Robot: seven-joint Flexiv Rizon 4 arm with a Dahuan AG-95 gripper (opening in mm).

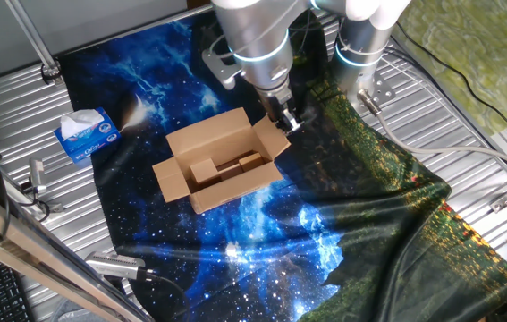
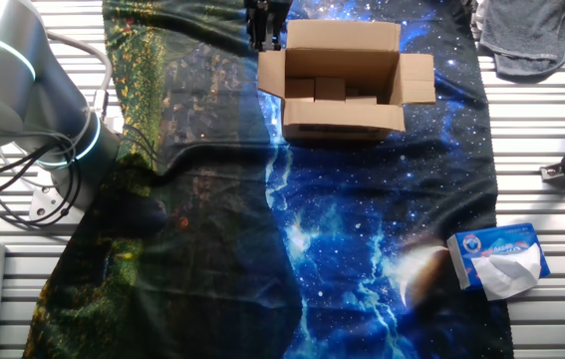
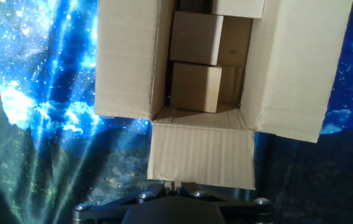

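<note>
An open cardboard box (image 1: pixel 235 190) rests on the cloth, flaps spread outward. Inside it are several wooden blocks; one block (image 3: pixel 196 87) lies at the end nearest my gripper, with another block (image 3: pixel 195 37) behind it and a paler block (image 3: pixel 238 6) farther up. My gripper is shut, nothing showing between its fingers. In the wrist view its tips are by the outer edge of the near end flap (image 3: pixel 201 155); whether they touch it I cannot tell. From the second exterior view, the gripper (image 2: pixel 265 42) appears just outside that end of the box.
A blue tissue box (image 1: pixel 88 136) stands on the far side of the table from the arm's base. The dark patterned cloth (image 2: pixel 202 239) has wrinkles but wide empty areas. A grey cloth (image 2: pixel 529 38) and a metal device (image 1: pixel 114 265) lie near the edges.
</note>
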